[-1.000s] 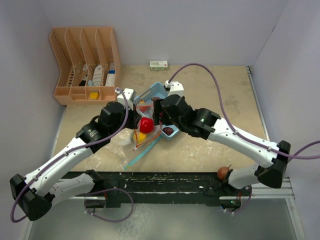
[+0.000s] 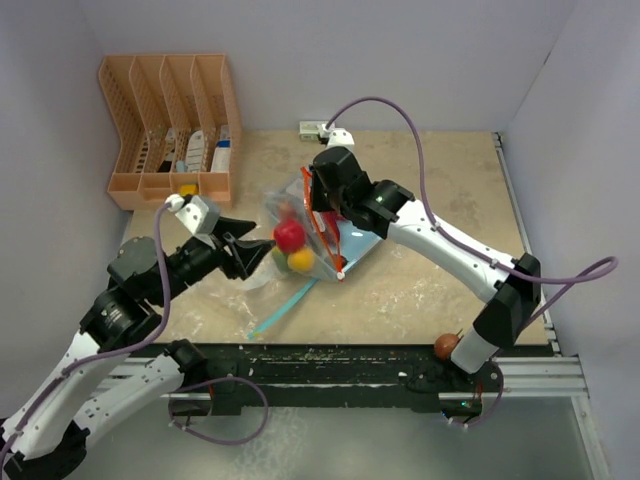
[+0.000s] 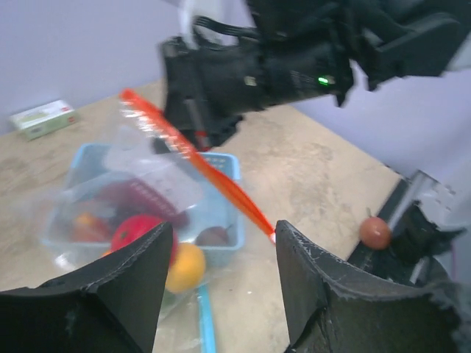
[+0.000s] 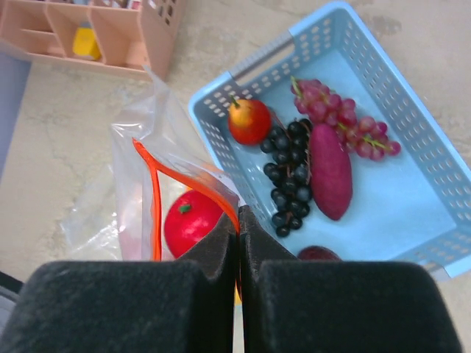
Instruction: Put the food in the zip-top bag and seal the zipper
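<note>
The clear zip top bag has an orange zipper rim, which slants across the left wrist view. Inside are a red round fruit (image 2: 289, 236) and a yellow one (image 2: 301, 260); other contents blur through the film. My right gripper is shut on the bag's orange rim, lifting that side. My left gripper (image 2: 256, 256) stands open just left of the bag, and nothing lies between its fingers. Behind the rim, the blue basket (image 4: 368, 51) holds grapes (image 4: 346, 121), dark berries (image 4: 291, 173), a purple sweet-potato-shaped piece (image 4: 330, 173) and a red-orange fruit (image 4: 249, 121).
A peach divided organizer (image 2: 170, 120) stands at the back left, and a small white-green box (image 2: 312, 130) at the back. Near the front right edge sits a tomato-like item (image 2: 447, 346). A blue strip (image 2: 285, 308) lies before the bag. The table's right side is otherwise clear.
My left gripper has let go of the bag's rim, opened and moved left and down. The right gripper moved slightly back, and the rim now stretches out as a straighter, closer band.
</note>
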